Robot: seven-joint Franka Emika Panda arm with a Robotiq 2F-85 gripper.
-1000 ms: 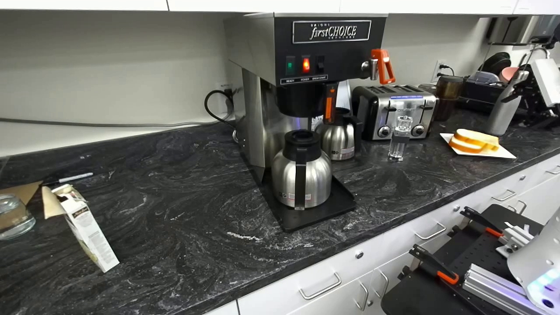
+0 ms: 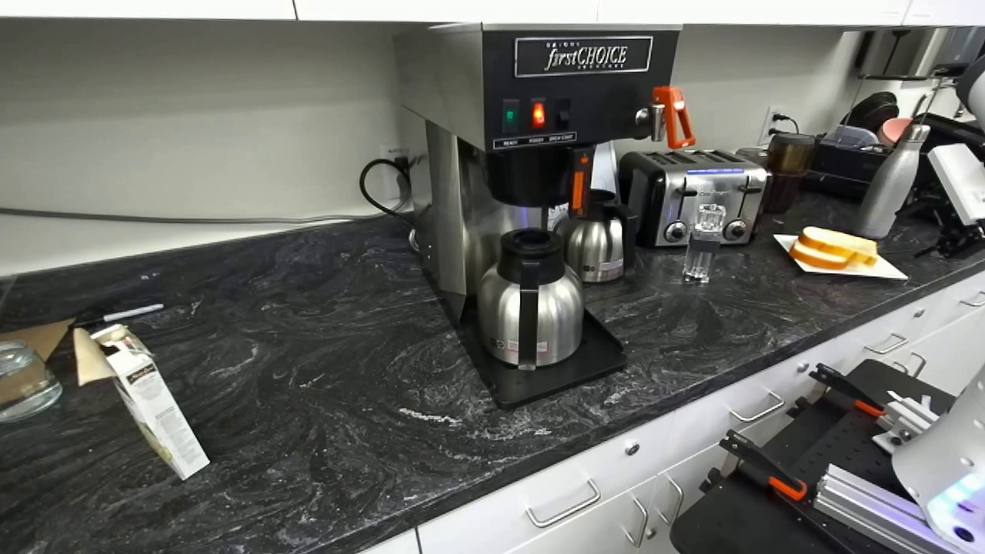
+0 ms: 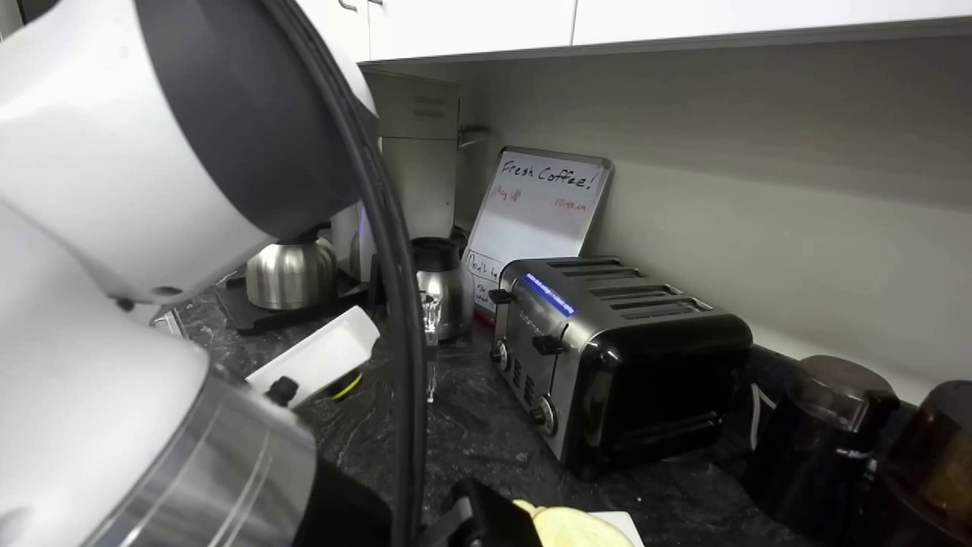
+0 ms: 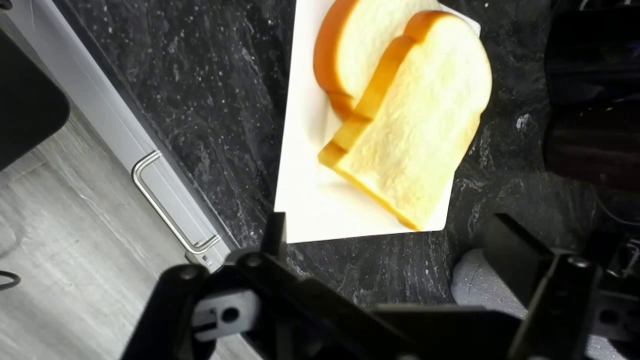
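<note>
Two slices of bread point(image 4: 420, 120) overlap on a white plate point(image 4: 306, 210) in the wrist view. The same bread point(image 2: 836, 245) shows at the right of exterior view 1, near the counter's front edge. Wide apart at the bottom of the wrist view, the fingers of my gripper stand open, with bare counter and the plate's near edge seen between them. The bread lies beyond the fingertips, apart from them. A silver four-slot toaster point(image 3: 629, 346) is on the counter; its slots look empty as far as they show in exterior view 2.
A grey bottle point(image 4: 480, 279) stands close by the right finger. Along the counter are a clear grinder point(image 2: 702, 245), a coffee maker point(image 2: 443, 74) with steel carafes point(image 2: 531, 305), and dark canisters point(image 3: 820, 428) beside the toaster. White cabinets overhang the counter.
At the right of exterior view 1, the arm's end has moved lower and slightly to the right, and an arm part has come into view at the upper right. The bread and plate have not moved.
</note>
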